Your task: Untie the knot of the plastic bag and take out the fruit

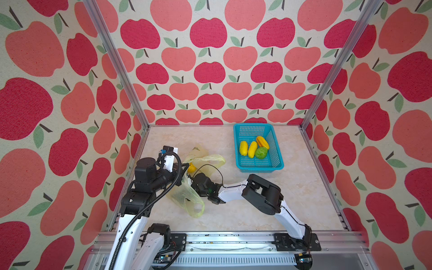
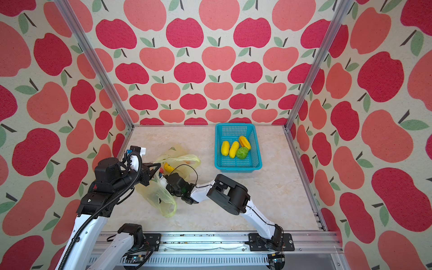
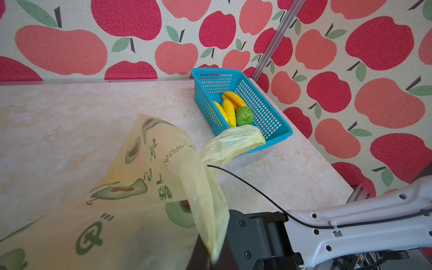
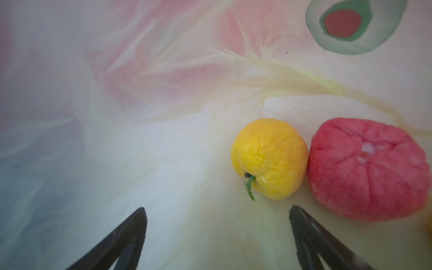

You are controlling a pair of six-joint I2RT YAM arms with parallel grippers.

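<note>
The pale yellow plastic bag (image 1: 185, 200) lies open on the left of the table, one side held up. In the left wrist view its printed film (image 3: 148, 193) gathers into my left gripper, shut on the thin edge. My right gripper is open inside the bag, nothing between its fingers. Ahead of it rest a round yellow fruit (image 4: 270, 157) with a small green stem and, touching it on the right, a larger pinkish-red one (image 4: 369, 168). A blurred orange patch shows at that view's right edge.
A blue basket (image 1: 237, 164) at the back right holds yellow fruits (image 1: 252, 149), an orange-yellow one (image 1: 262, 142) and a green one (image 1: 261, 153). Bare table (image 1: 306, 193) lies to the right. The arms meet closely at the bag; a loose cable arches above the right wrist.
</note>
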